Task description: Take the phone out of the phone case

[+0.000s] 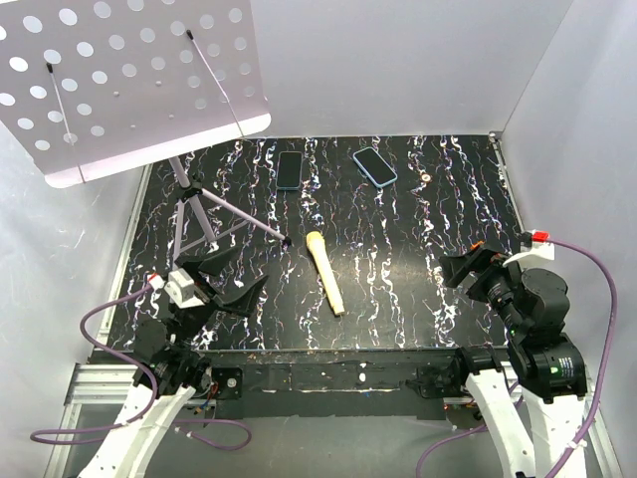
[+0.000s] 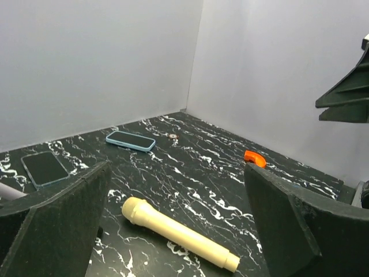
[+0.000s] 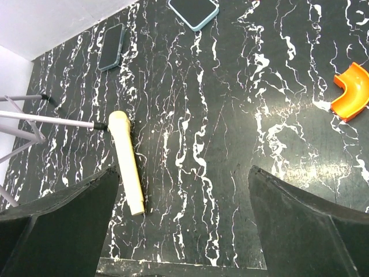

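Two dark phone-shaped items lie flat at the back of the table. The right one (image 1: 374,167), with a light blue rim, also shows in the left wrist view (image 2: 130,140); the left one (image 1: 289,170) has a darker rim. Whether either is in a case is unclear. My left gripper (image 1: 246,280) stands open at the front left, empty, well short of both. My right gripper (image 1: 465,261) is open over the right side of the table, also empty and apart from them.
A cream club-like object (image 1: 325,273) lies mid-table. A metal stand (image 1: 229,207) with a perforated board (image 1: 134,139) occupies the back left. An orange curved piece (image 3: 350,95) lies at the right. The centre right is clear.
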